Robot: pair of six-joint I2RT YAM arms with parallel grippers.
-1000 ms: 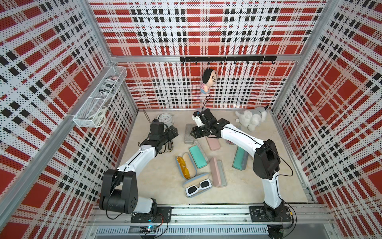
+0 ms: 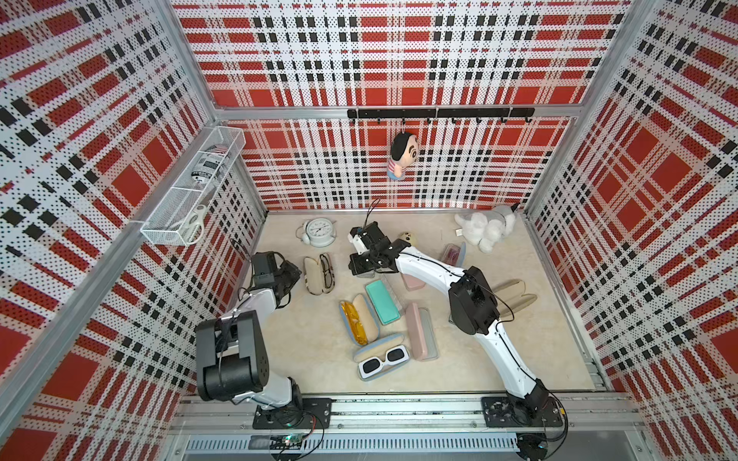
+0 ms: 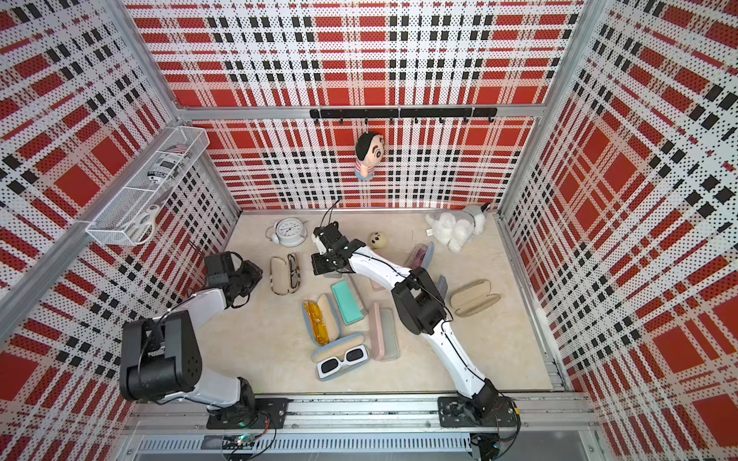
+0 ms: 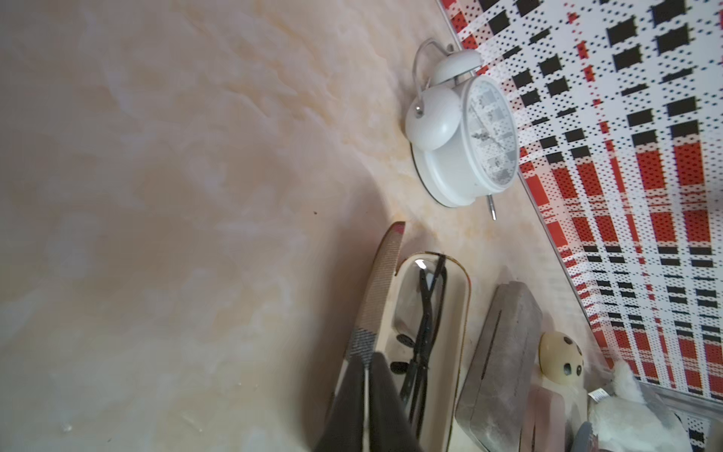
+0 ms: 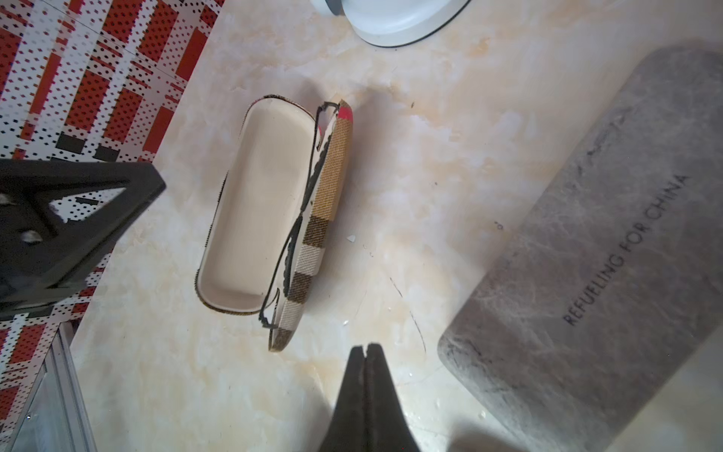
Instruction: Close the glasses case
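Note:
The plaid glasses case (image 5: 256,203) lies open on the table, cream inside, its empty shell leftward and the other shell on the right holding dark-framed glasses (image 5: 296,226). In the top left view this case (image 2: 313,275) has an arm on either side. My left gripper, shut and empty, is left of it; in its own view the tips overlap the case's near part, and I cannot tell whether they touch. My right gripper is also shut with nothing between its fingers, to the right of the case and apart from it.
A grey closed case (image 5: 595,248) lies beside the right gripper, and a white alarm clock (image 2: 317,231) stands behind. Open cases with yellow glasses (image 2: 354,322) and white sunglasses (image 2: 383,362) are in front, near a teal case (image 2: 382,301). Table left-front is clear.
My left gripper has drawn back leftward from over the plaid case, which is uncovered now. The right arm has swung left, covering much of the grey case. The plaid case stays open.

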